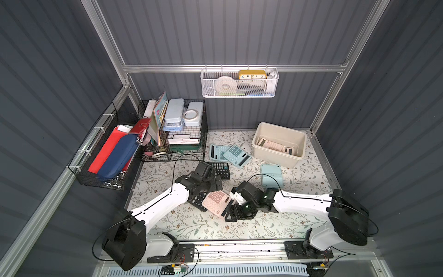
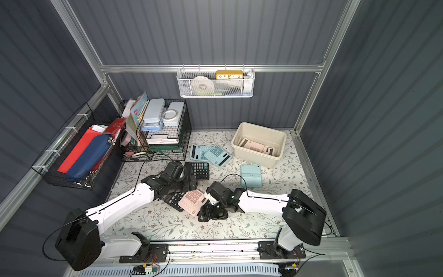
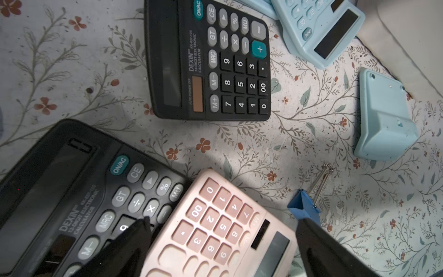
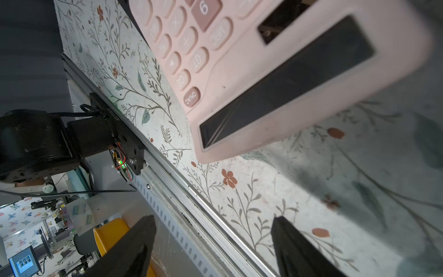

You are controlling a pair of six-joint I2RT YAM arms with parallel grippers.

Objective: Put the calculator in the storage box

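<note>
A pink calculator lies on the table, one edge resting on a black calculator. Over these two hovers my left gripper, its fingers wide apart and nothing between them. At the pink calculator's screen end is my right gripper, partly open; its dark fingers show floral cloth and the table's metal front rail between them. Another black calculator lies farther back. Two light blue calculators overlap near the rear. The beige storage box stands at the back right with a pink calculator inside it.
A light blue object lies in front of the box. In the left wrist view a blue binder clip sits on the table. Black wire baskets with stationery stand at the left, and a white mesh basket hangs at the back.
</note>
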